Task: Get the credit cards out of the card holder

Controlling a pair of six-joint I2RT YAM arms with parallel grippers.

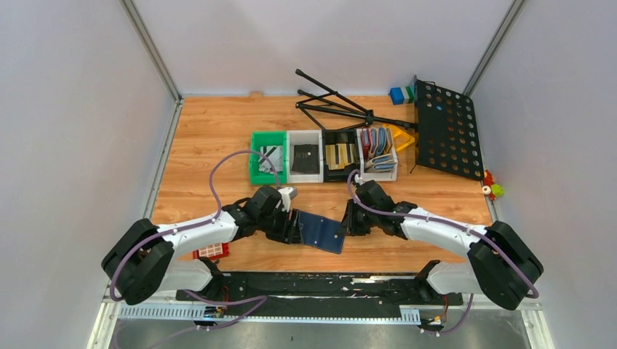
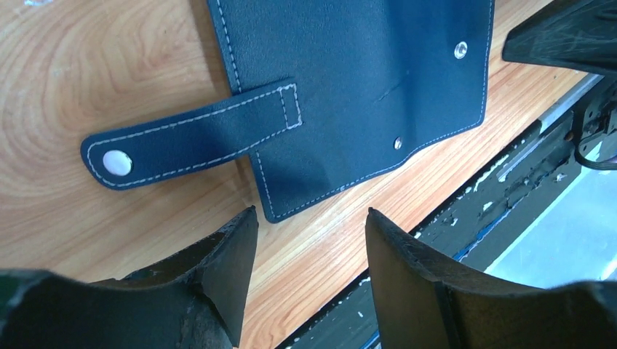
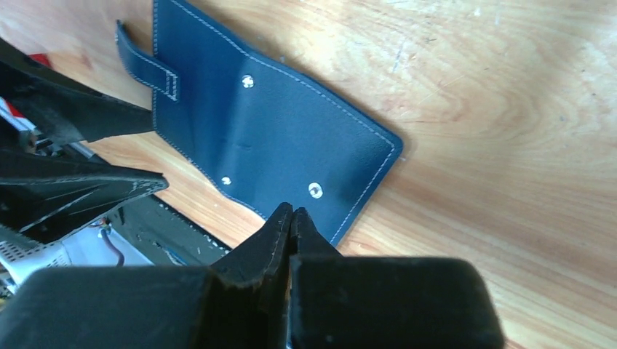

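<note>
A dark blue leather card holder (image 1: 318, 230) lies flat on the wooden table between both grippers. Its snap strap (image 2: 182, 142) sticks out toward my left side; no cards are visible. My left gripper stands part open at the holder's strap-side corner, bare wood between its fingers. My right gripper is shut, its tips over the other end of the holder, with nothing clearly held.
A row of four bins (image 1: 305, 136) with cards and other items stands behind the holder. A black stand (image 1: 335, 105) and perforated plate (image 1: 447, 127) fill the back right. A red object (image 1: 211, 251) lies front left.
</note>
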